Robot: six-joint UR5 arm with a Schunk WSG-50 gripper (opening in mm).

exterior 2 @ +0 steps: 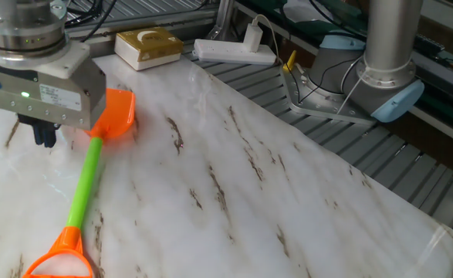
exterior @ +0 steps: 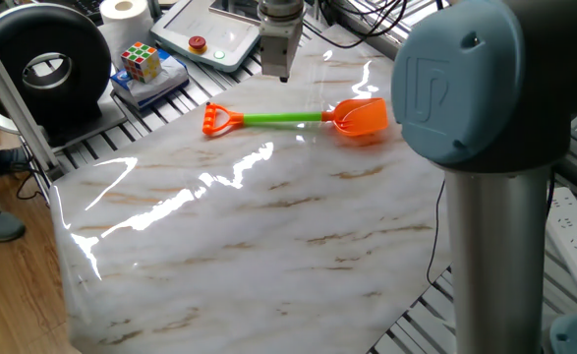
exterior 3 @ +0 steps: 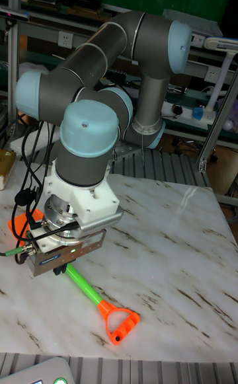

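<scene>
A toy shovel with an orange blade, a green shaft and an orange D-shaped handle lies flat on the marble-patterned table. My gripper hangs above the table, on the far side of the shovel in exterior view 1. Its dark fingers point down close together, with nothing visible between them. In exterior view 3 the gripper hides part of the shaft, and the arm covers some of the blade. Fingers and shovel appear apart.
A Rubik's cube sits on a blue-white packet beside a black spool. A teach pendant lies at the back. A yellow-white box and a power strip line another edge. Most of the tabletop is bare.
</scene>
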